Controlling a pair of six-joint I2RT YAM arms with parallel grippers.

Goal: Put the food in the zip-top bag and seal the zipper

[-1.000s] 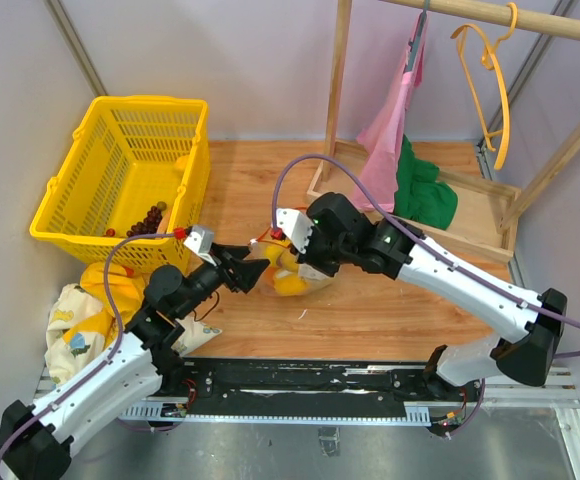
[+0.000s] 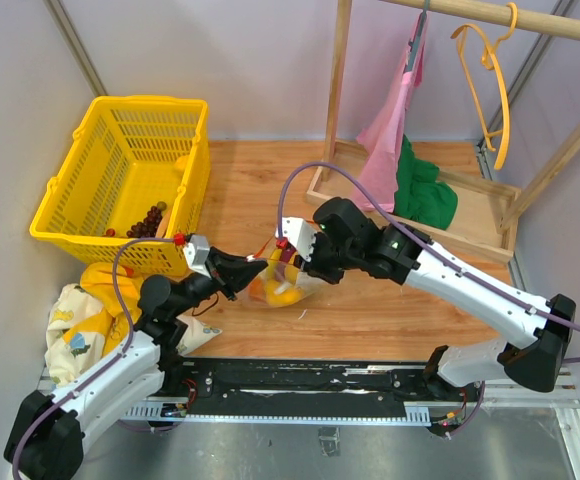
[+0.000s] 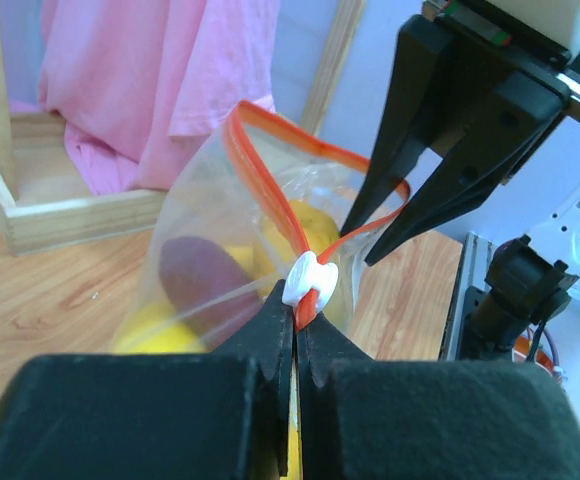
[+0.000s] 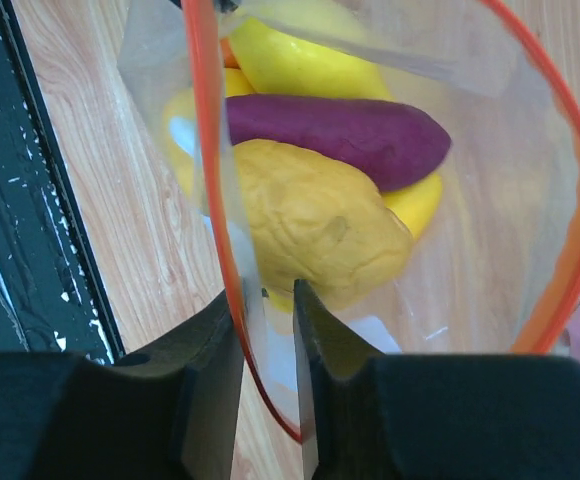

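Observation:
The clear zip bag [image 2: 282, 290] with its orange zipper stands on the wooden table, holding yellow food [image 4: 320, 220] and a purple eggplant [image 4: 335, 140]. My left gripper is shut on the bag's zipper end, by the white slider [image 3: 305, 280]. My right gripper is part open at the bag's rim on the other side, one orange zipper edge lying across its fingers; whether it grips that edge is unclear.
A yellow basket [image 2: 65, 180] with grapes is at back left, cloths [image 2: 90, 320] at front left. A wooden rack [image 2: 510, 215] with a hanging pink garment and a green one lying on its base stands at back right. The table's front edge borders a black rail.
My left gripper has shifted slightly toward the bag and now appears shut at it. My right arm has moved slightly downward in the top view.

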